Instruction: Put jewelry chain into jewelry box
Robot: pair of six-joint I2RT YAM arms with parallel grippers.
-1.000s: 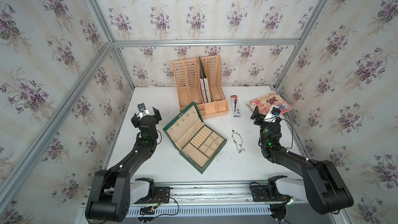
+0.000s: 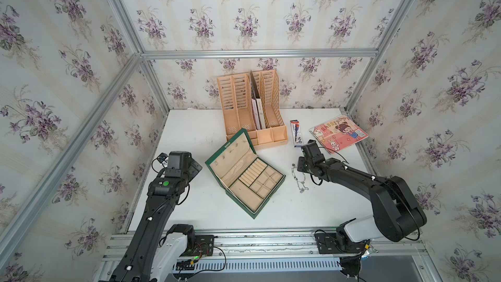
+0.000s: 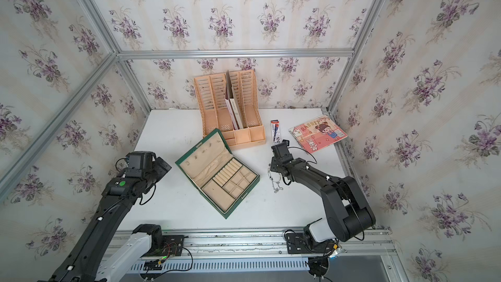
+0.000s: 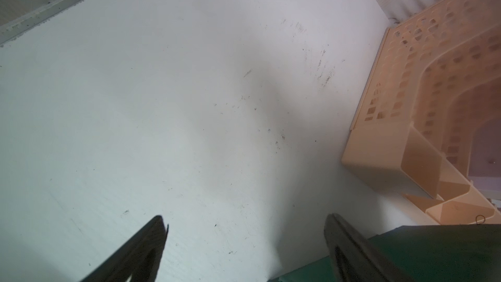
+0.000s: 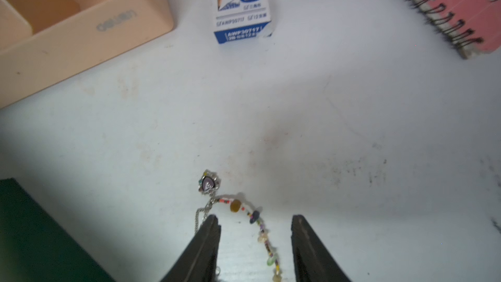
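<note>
A beaded jewelry chain with silver links lies loose on the white table, right of the jewelry box. Over it hovers my right gripper, fingers parted with a gap and not gripping; the chain's lower part runs out of the right wrist view. The green jewelry box stands with its lid raised, showing empty beige compartments. From the top right view, part of the chain shows beside the right gripper. On the left side of the table my left gripper is open above bare tabletop, nothing between its fingers.
A peach desk organizer holding folders stands behind the box. Right of it lie a pencil box and a spiral notebook. Between the left arm and the box the tabletop is clear.
My right gripper has moved left and down to the chain, its fingers narrower than before. The left arm has turned and shifted slightly left. Chain and box look unmoved.
</note>
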